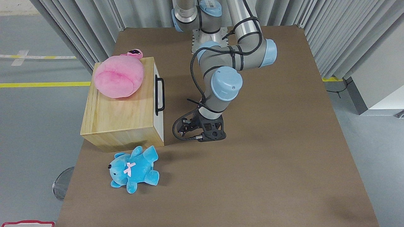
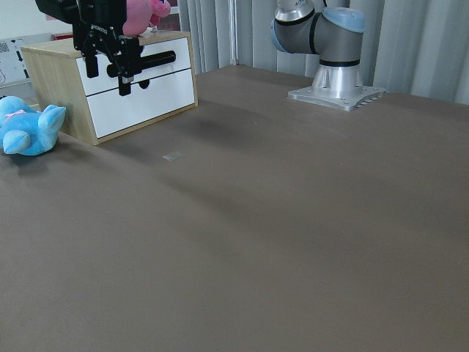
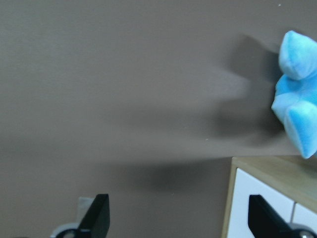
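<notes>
My gripper [image 1: 200, 130] hangs above the table right of the wooden drawer cabinet [image 1: 121, 128], near its front corner. In the wrist view its two black fingers [image 3: 96, 218] stand wide apart at the bottom, open with nothing between them. A blue plush bear [image 1: 138, 170] lies on the table in front of the cabinet; it shows at the right of the wrist view [image 3: 297, 104]. The cabinet [image 2: 128, 110] has white drawer fronts with black handles, both drawers shut. A pink plush toy [image 1: 117, 75] sits on the cabinet's top.
The right and front parts of the brown table [image 1: 272, 151] are clear. The robot's base [image 2: 337, 95] stands at the back edge, with a curtain behind it. The table's left edge drops to the floor beside the bear.
</notes>
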